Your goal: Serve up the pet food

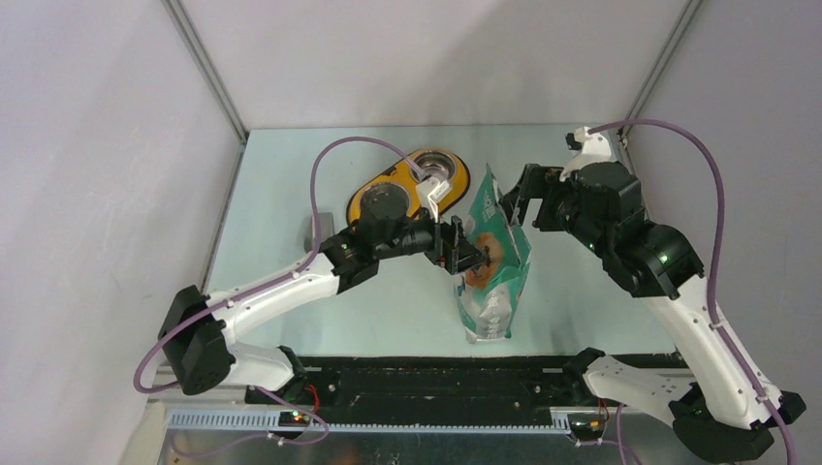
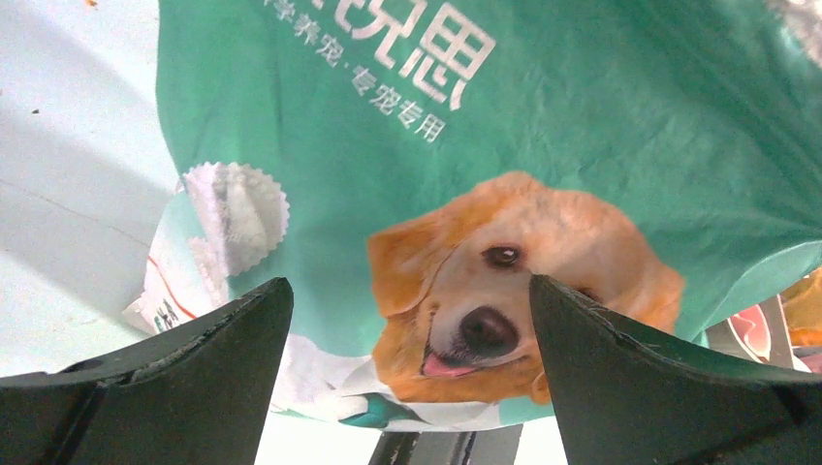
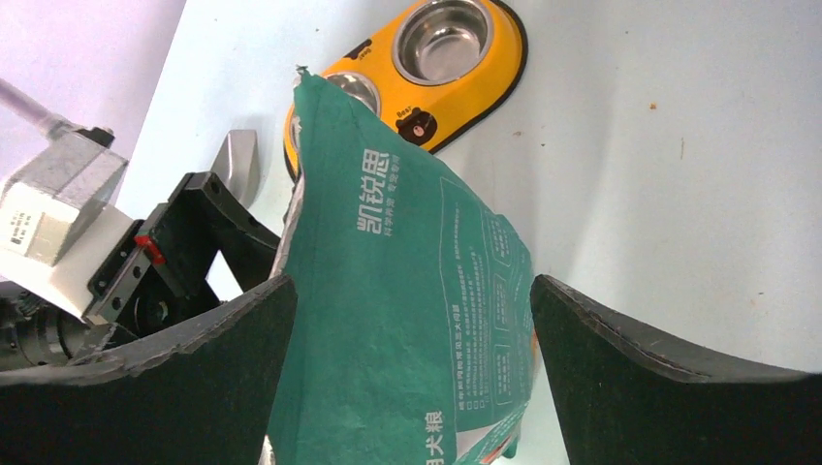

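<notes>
A teal pet food bag (image 1: 492, 281) with a dog's face stands upright right of centre on the table. My left gripper (image 1: 463, 250) is open at the bag's printed front, which fills the left wrist view. My right gripper (image 1: 519, 199) is open at the bag's top on the right side; the bag (image 3: 407, 310) sits between its fingers in the right wrist view. A yellow double feeder (image 3: 456, 92) with steel bowls (image 3: 438, 39) lies behind the bag, the nearer bowl partly hidden.
A grey metal object (image 1: 320, 229) lies left of the feeder, partly behind my left arm. The table (image 1: 572, 300) is clear at the right.
</notes>
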